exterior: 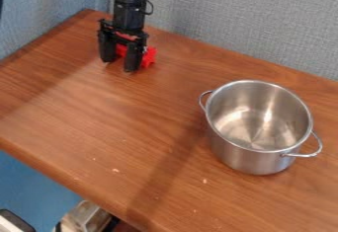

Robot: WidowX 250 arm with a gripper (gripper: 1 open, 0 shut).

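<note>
My black gripper [122, 50] is at the back left of the wooden table, its fingers open and pointing down around a red object [148, 56]. The red object is partly hidden behind the fingers, so its shape is unclear, and I cannot tell whether they touch it. A steel pot [258, 152] with two side handles stands upright at the right, apart from the gripper, with nothing visible inside.
The wooden table [106, 137] is clear across its middle and front left. Grey padded walls border the back and left. Some metal and black hardware [82, 221] lies beyond the front-left edge.
</note>
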